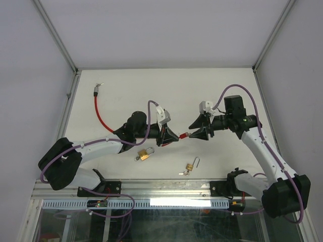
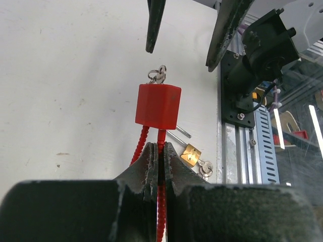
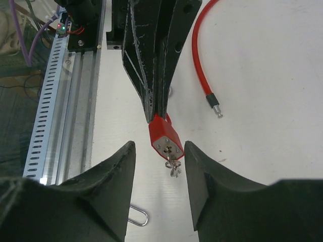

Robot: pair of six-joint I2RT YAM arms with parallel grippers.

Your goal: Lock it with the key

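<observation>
A small red block [image 2: 158, 106] with a key [image 2: 161, 74] in its end face hangs from a red beaded strap. My left gripper is shut on that strap just behind the block. Facing it from the other side, my right gripper stands part open with its fingers to either side of the block's key end. In the right wrist view the key [image 3: 173, 167] juts out between these fingers, with a gap showing on each side. The red cable lock [image 1: 98, 113] lies on the table at the left, its metal end [image 3: 216, 108] loose.
On the table lie a brass padlock [image 1: 144, 154] below the left arm and a smaller padlock with keys [image 1: 189, 167] nearer the front rail. The back of the white table [image 1: 171, 88] is clear.
</observation>
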